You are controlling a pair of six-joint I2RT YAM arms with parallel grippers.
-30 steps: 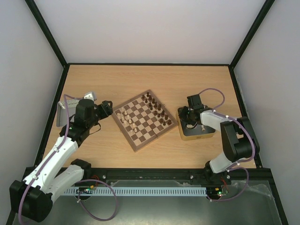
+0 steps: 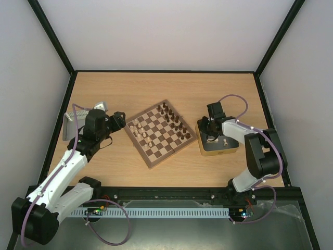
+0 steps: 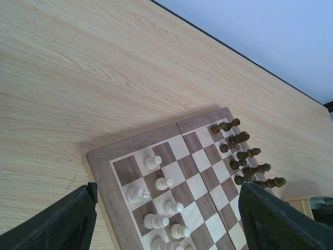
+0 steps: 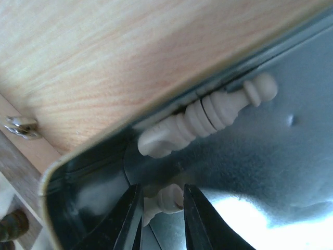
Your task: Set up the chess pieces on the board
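The chessboard (image 2: 156,151) holds dark pieces (image 3: 242,137) along its right side and white pieces (image 3: 173,208) on its left. My right gripper is low in the box (image 2: 218,152); a white piece (image 4: 167,198) lies at its part-open fingertips, partly hidden, and whether it is gripped cannot be told. Another white piece (image 4: 208,116) lies along the box wall in the right wrist view. My left gripper (image 2: 117,121) hangs open left of the board, with nothing between its fingers.
A grey tray (image 2: 69,125) sits at the far left, behind the left arm. The table (image 2: 156,83) is clear behind the board and in front of it.
The right arm has shifted slightly over the box. The left arm is nearly still, and the board looks the same.
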